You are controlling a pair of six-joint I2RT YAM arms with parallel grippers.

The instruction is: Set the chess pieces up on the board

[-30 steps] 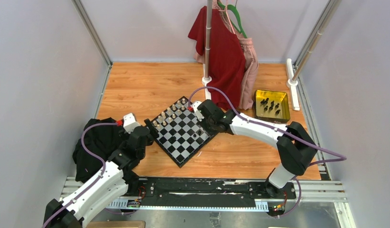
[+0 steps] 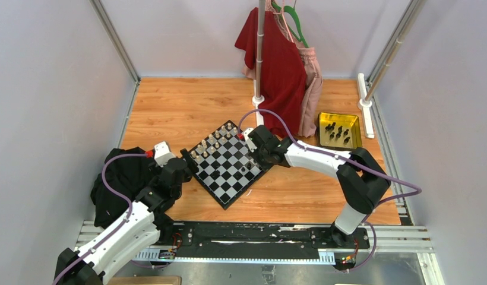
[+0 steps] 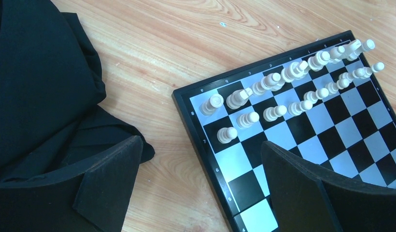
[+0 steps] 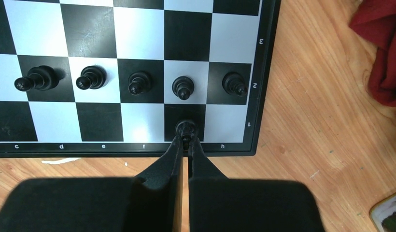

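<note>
The chessboard point(image 2: 224, 195) lies turned on the table. White pieces, such as a corner rook point(image 3: 212, 104), stand in two rows along one side. Several black pawns stand upright along row 2. My right gripper is shut on the top of a black piece point(image 4: 185, 127), which appears over the dark row 1 square between f and h; whether its base touches the board I cannot tell. With empty space between its fingers, my left gripper is open above the board's left edge.
A gold tray point(image 2: 360, 132) with several black pieces sits at the right. Black cloth point(image 2: 113, 190) lies under the left arm. A red garment point(image 2: 282, 65) hangs from a rack at the back. Bare table surrounds the board.
The right gripper has shifted slightly over the board. The left arm is nearly still.
</note>
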